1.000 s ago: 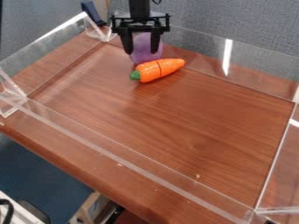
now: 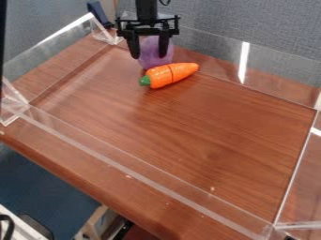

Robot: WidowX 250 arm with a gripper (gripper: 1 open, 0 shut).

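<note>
My black gripper [image 2: 149,49] is at the top of the view, near the back wall, with its fingers pointing down around a purple object [image 2: 156,56]. Whether it grips that object or only hovers over it I cannot tell. Just in front of the purple object lies an orange toy carrot [image 2: 175,73] with a green tip, pointing left.
Low clear walls [image 2: 243,60] enclose the wooden table [image 2: 189,141]. The middle and right of the surface are bare. A dark blue item [image 2: 98,13] sits at the back left corner.
</note>
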